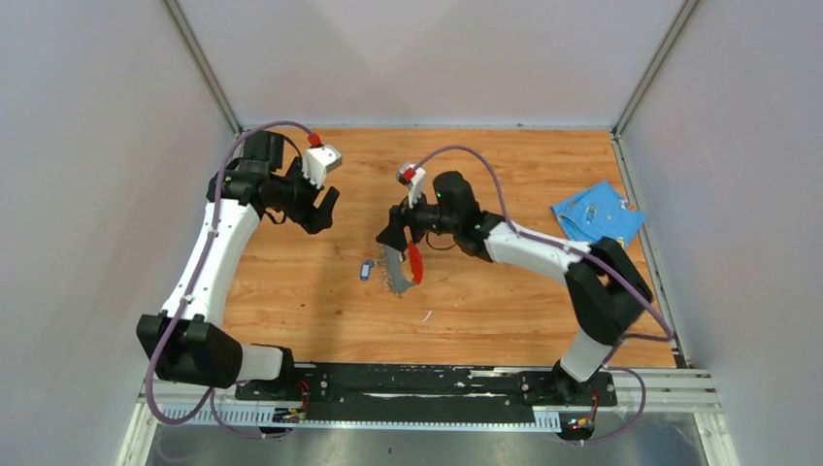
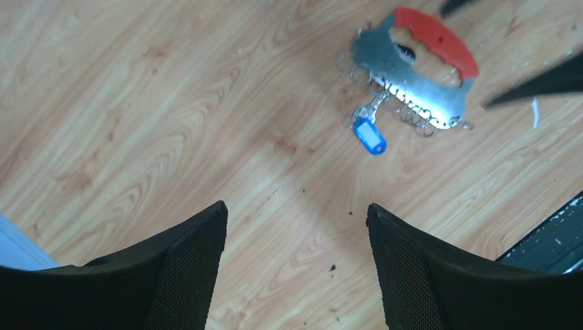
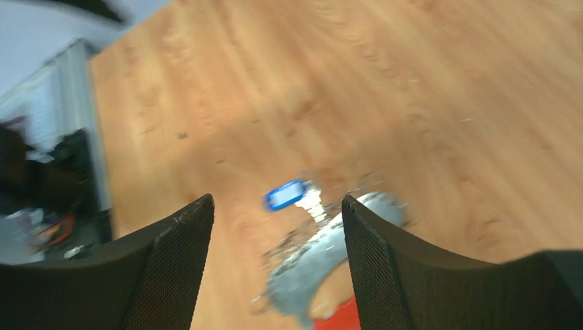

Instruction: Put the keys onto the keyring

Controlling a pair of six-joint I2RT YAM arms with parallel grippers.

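On the wooden table lies a grey metal holder (image 1: 396,275) with a red handle (image 2: 436,38), a row of small rings along its edge (image 2: 419,113). Beside it is a blue key tag (image 2: 368,135) with a silver key (image 2: 368,110) among or next to the rings. My left gripper is raised at the left, open, with bare table between its fingers. My right gripper is open above the holder, nothing held; its view is blurred.
A folded blue cloth (image 1: 597,212) lies at the right. A small white strip (image 2: 535,113) lies near the holder. The back and left of the table are clear; walls surround it.
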